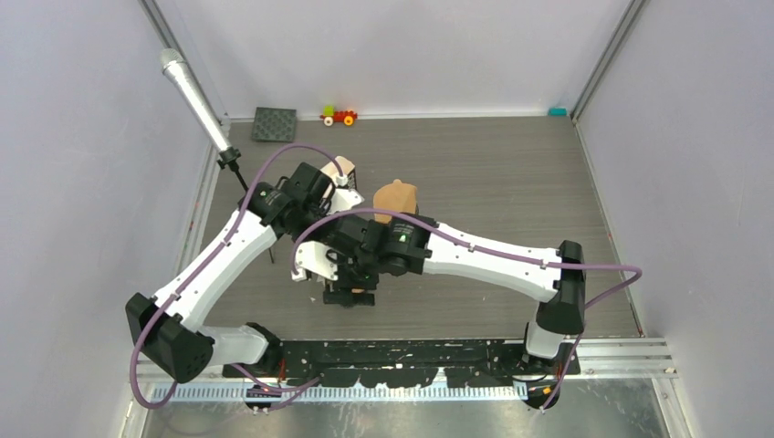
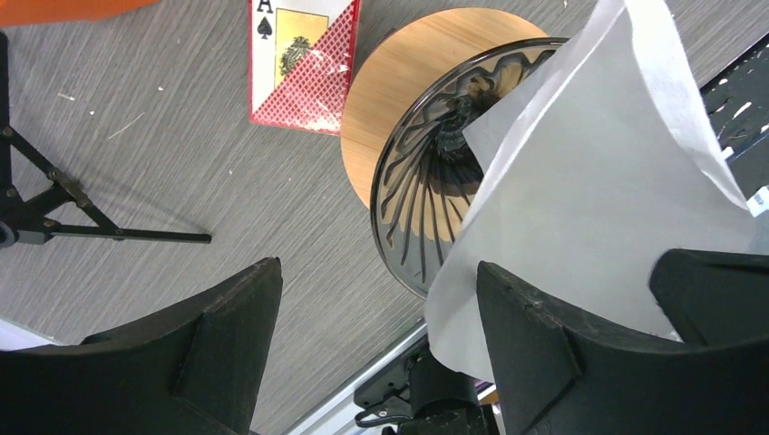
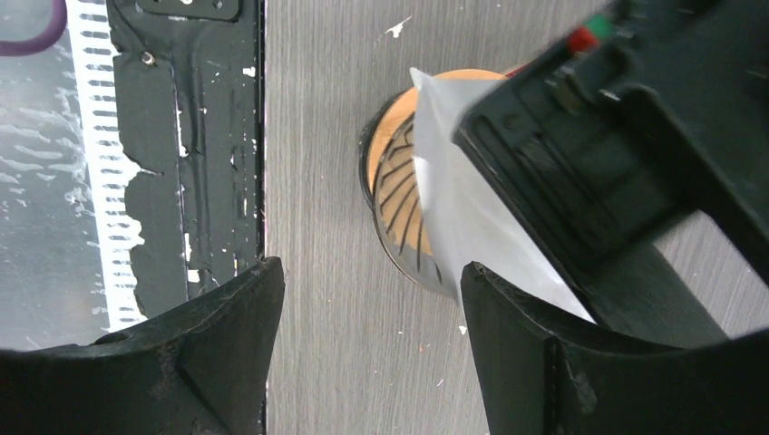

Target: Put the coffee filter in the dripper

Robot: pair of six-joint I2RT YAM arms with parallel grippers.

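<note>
The white coffee filter (image 2: 598, 172) is in the left wrist view, partly over the clear ribbed dripper (image 2: 413, 213), one corner near its centre. My left gripper has its fingers apart with bare table showing through the gap; the filter passes by its right finger (image 2: 526, 335). In the right wrist view my right gripper also stands with fingers apart, the filter (image 3: 453, 181) beyond its right finger. The dripper (image 3: 399, 204) shows left of the paper. How deep the filter sits is hidden. From the top, the arms cover both.
The dripper has a round wooden collar (image 2: 381, 100). A playing-card pack (image 2: 304, 63) lies beside it, and a black tripod leg (image 2: 136, 234) stands to the left. A brown-topped object (image 1: 395, 198) is behind the arms. Free table lies to the right.
</note>
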